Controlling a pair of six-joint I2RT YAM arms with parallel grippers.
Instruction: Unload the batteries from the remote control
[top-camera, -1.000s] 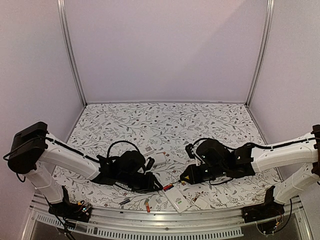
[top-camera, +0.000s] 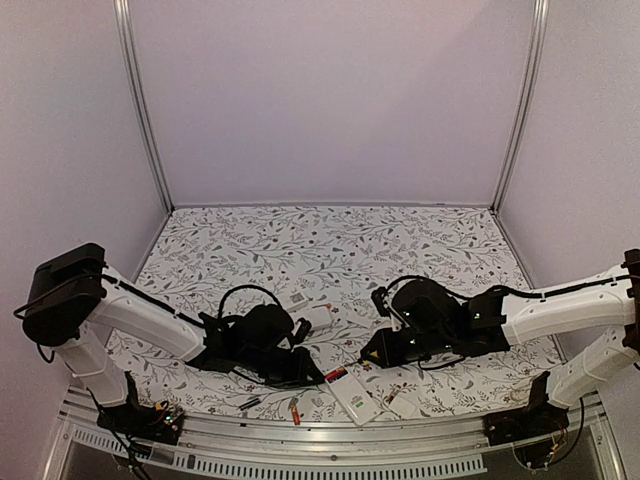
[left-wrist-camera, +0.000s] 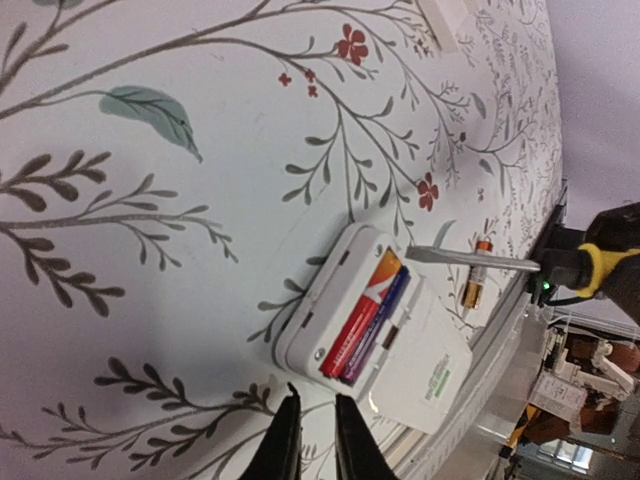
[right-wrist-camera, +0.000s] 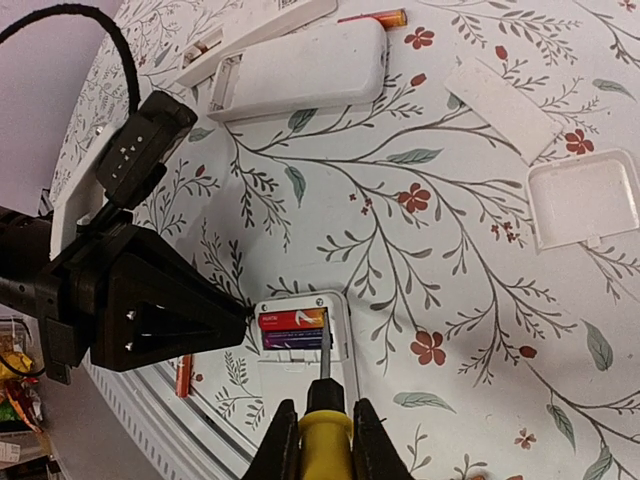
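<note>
A white remote (left-wrist-camera: 420, 370) lies at the table's front with its battery bay open, holding a red battery (left-wrist-camera: 353, 325) and a purple battery (left-wrist-camera: 378, 328). My right gripper is shut on a yellow-handled screwdriver (right-wrist-camera: 326, 440), whose metal tip reaches the bay's edge by the batteries. My left gripper is low beside the remote's other end of the bay, its fingertips close to it; in the left wrist view the fingers look slightly apart, with nothing seen between them.
White cases (right-wrist-camera: 295, 70), a flat white piece (right-wrist-camera: 500, 108) and a shallow lid (right-wrist-camera: 582, 198) lie around. Loose batteries (top-camera: 295, 415) are near the front edge. The back of the table is clear.
My left gripper has shifted very slightly toward the remote. The right arm shows no visible movement.
</note>
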